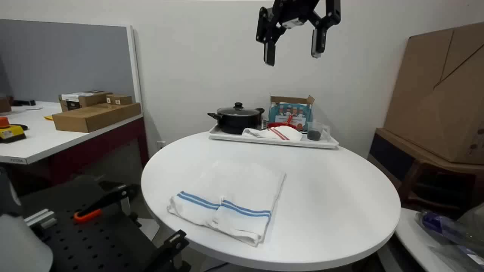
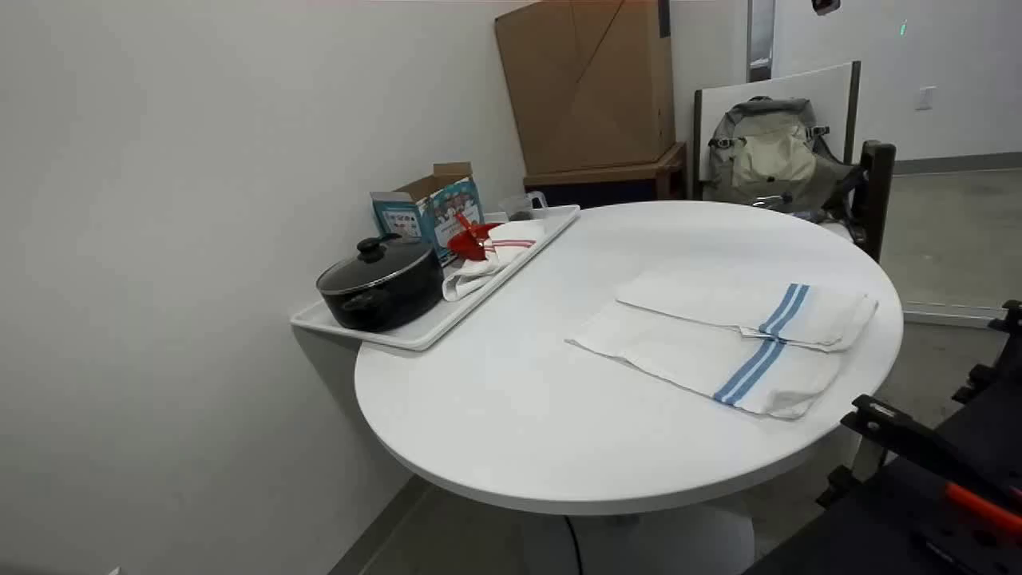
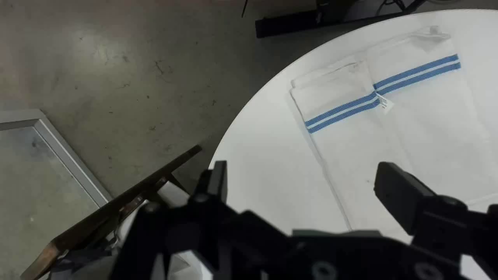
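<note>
A white towel with blue stripes (image 1: 231, 195) lies folded and fairly flat on the round white table (image 1: 335, 195), near its front left edge in exterior view 1. Its striped ends meet along a fold, where a small tag shows in the wrist view. High above the table, my gripper (image 1: 293, 58) hangs open with nothing between its fingers. From the wrist, the same towel (image 3: 420, 135) appears below and beyond the fingers (image 3: 399, 198), well apart from them. Exterior view 2 shows the towel (image 2: 690, 354) clear of any gripper.
At the back, a white tray (image 1: 267, 140) carries a black lidded pot (image 1: 238, 121), a red-striped cloth (image 1: 276, 133), a red item, a blue box (image 1: 290, 113) and a clear cup (image 1: 314, 130). The table's right side is bare. A large cardboard box (image 1: 440, 95) stands at right.
</note>
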